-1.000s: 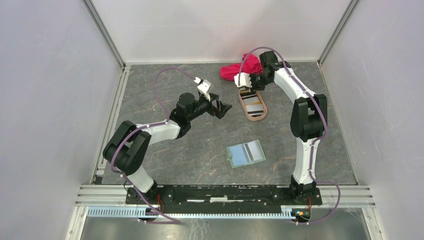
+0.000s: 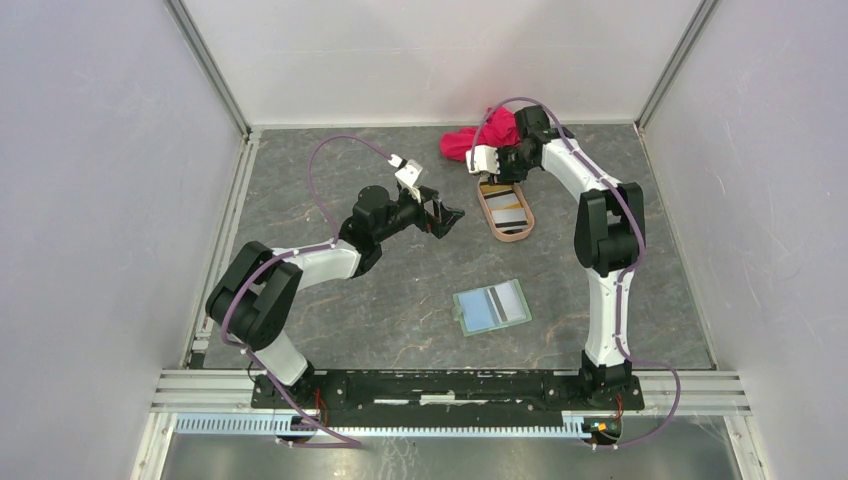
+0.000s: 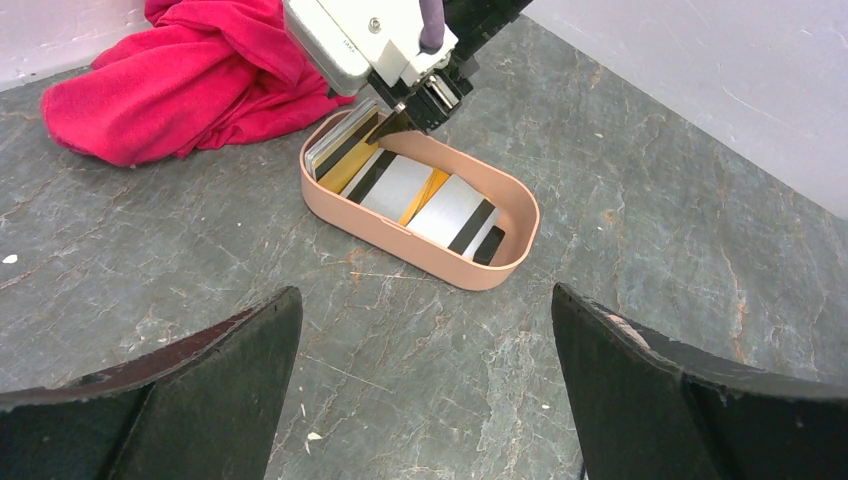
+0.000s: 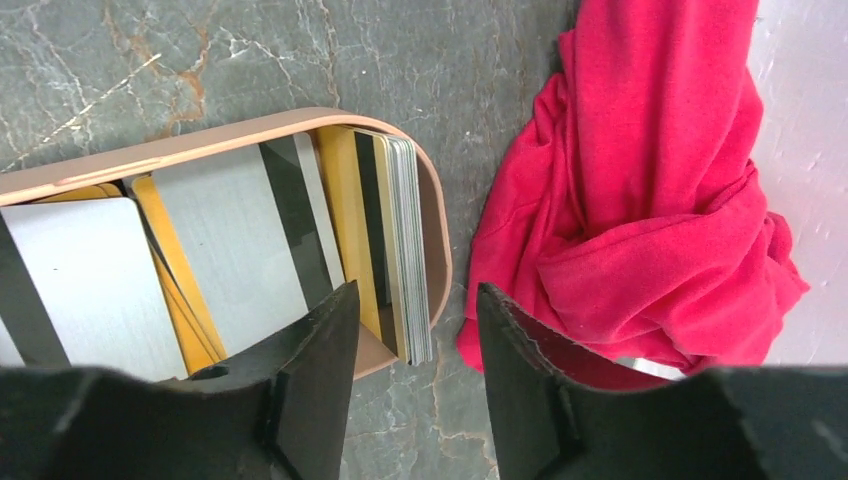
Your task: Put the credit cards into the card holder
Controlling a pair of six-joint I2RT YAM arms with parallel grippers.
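Observation:
In the pink oval box lie several cards, white and yellow, with a stack standing on edge at one end. My right gripper is over that end, its fingers part open beside the stack, nothing visibly held between them. The card holder, a green-edged flat piece with a blue and a white area, lies at the front middle of the table. My left gripper stands open left of the box, empty; its fingers frame bare table in the left wrist view.
A crumpled red cloth lies behind the box against the back wall. White walls bound the table at back and sides. The left back and the middle of the table are clear.
My right gripper has shifted down and toward the back over the box's back end. The left arm and the card holder have not moved.

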